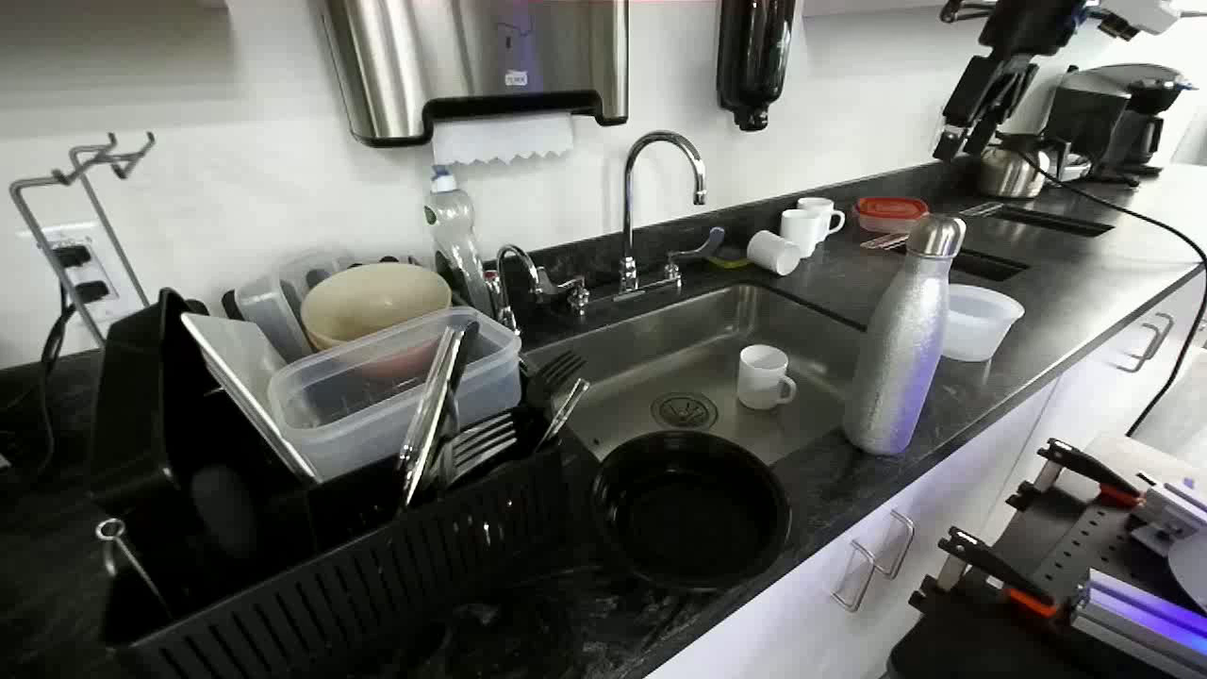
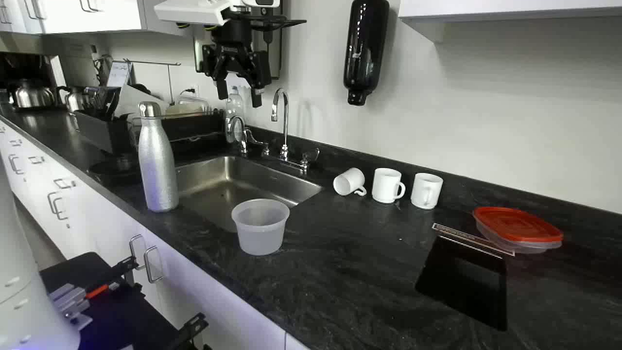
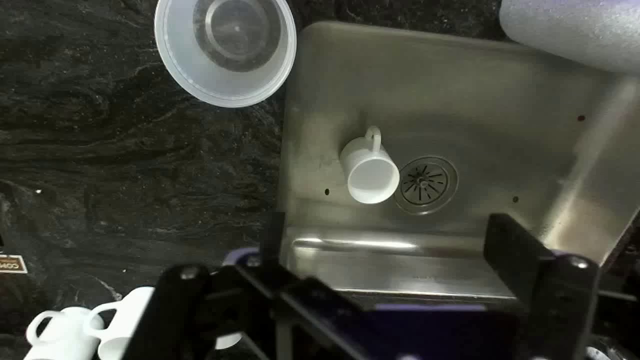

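Note:
My gripper (image 2: pixel 239 94) hangs high above the counter near the sink, its fingers wide apart and nothing between them. Both black fingers frame the lower part of the wrist view around the gap (image 3: pixel 387 234). A white mug (image 3: pixel 370 171) stands upright in the steel sink (image 1: pixel 724 311), beside the drain (image 3: pixel 424 183), well below the fingers. The counter's edge and bowl hide that mug in exterior view 2. Along the wall stand two upright white mugs (image 2: pixel 387 185), and a third white mug (image 2: pixel 348 182) lies on its side left of them.
A tall silver bottle (image 2: pixel 157 163) and a clear plastic tub (image 2: pixel 260 228) stand at the sink's front side. The faucet (image 1: pixel 634 215) rises behind it. A loaded dish rack (image 1: pixel 339 588) and black bowl (image 1: pixel 690 509) sit left. A red-lidded container (image 2: pixel 519 226) lies right.

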